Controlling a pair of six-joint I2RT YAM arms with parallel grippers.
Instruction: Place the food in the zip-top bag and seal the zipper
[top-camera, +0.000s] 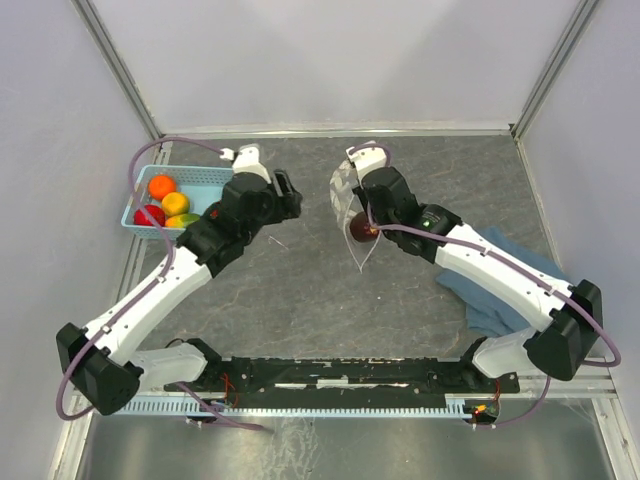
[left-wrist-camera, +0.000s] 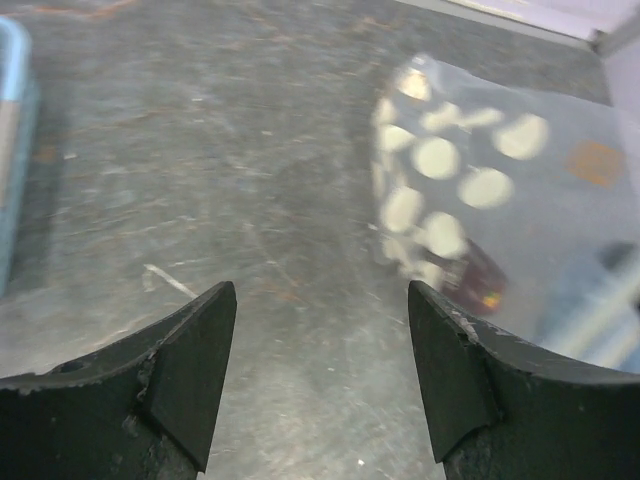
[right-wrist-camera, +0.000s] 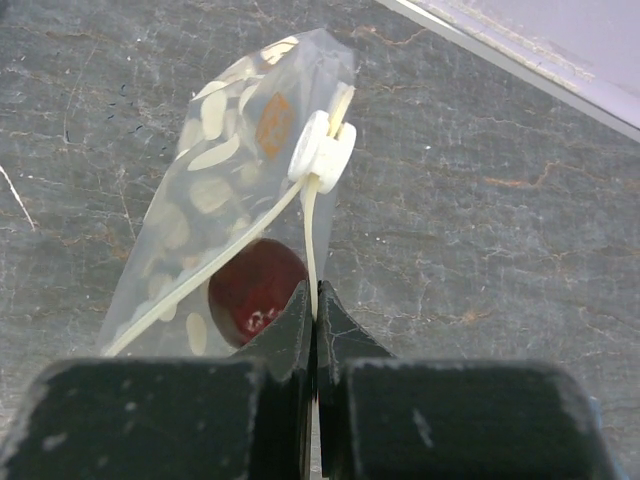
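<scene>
A clear zip bag (right-wrist-camera: 200, 200) with a white slider (right-wrist-camera: 322, 152) hangs from my right gripper, which is shut on its zipper edge; a dark red fruit (right-wrist-camera: 255, 285) is inside. My left gripper is apart from the bag, open and empty, left of it in the top view. A blue basket (top-camera: 207, 176) at the left holds colourful fruit, including an orange (top-camera: 162, 187).
A blue cloth (top-camera: 475, 295) lies at the right of the grey work surface (top-camera: 310, 320). Walls edge the back and both sides. The middle foreground of the surface is clear.
</scene>
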